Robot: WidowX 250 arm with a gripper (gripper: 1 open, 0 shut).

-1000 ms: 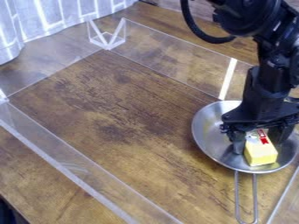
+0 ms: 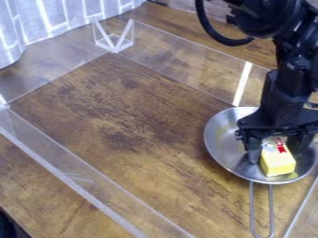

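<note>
A steel pan (image 2: 222,139) with a long wire handle pointing toward the front lies on the wooden table at the right. In it rests a yellow block with a white and red top (image 2: 276,160). My black gripper (image 2: 274,147) is down over the pan, its fingers around the back part of the block. The fingertips are partly hidden, and I cannot make out whether they touch the block.
The wooden tabletop (image 2: 118,139) is bare across the middle and left. Clear plastic strips run along its borders, with a small clear bracket (image 2: 114,37) at the back left. A white curtain hangs behind.
</note>
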